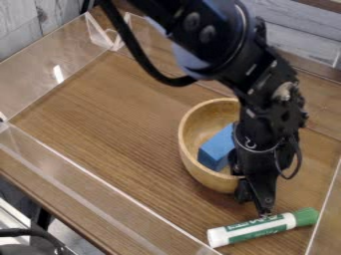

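My black gripper reaches down from the top at the right of the camera view, over the front right side of a tan wooden bowl. Its fingertips are low against the bowl; whether they are closed on its rim or on something else is hard to tell in the dark shapes. A blue block sits inside the bowl, partly hidden by the gripper. A white tube with one green end lies on the wooden table in front of the gripper.
Clear tray walls edge the table at left and front. The left half of the table is bare. A dark cable lies at the lower left, and a whitish wall runs along the back.
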